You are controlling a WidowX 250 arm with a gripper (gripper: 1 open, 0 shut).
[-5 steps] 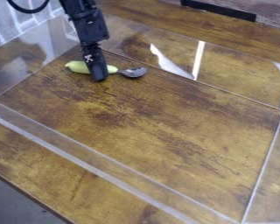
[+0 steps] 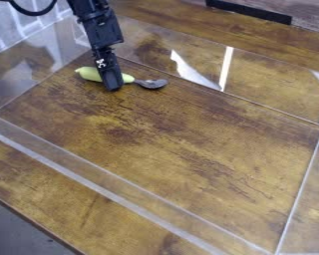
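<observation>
A black robot arm reaches down from the top left, its gripper [image 2: 111, 82] low over a pale green, elongated object [image 2: 91, 74] lying on the wooden table [image 2: 162, 159]. A silver spoon [image 2: 152, 84] lies to the right of the gripper, its handle end running toward it. The fingertips partly cover the green object; whether they hold anything cannot be made out.
Clear acrylic panels edge the work area on the left, front, back and right. A dark bar [image 2: 249, 12] sits at the back. The middle and front of the table are bare.
The gripper has shifted very slightly. The green object and spoon look almost unmoved.
</observation>
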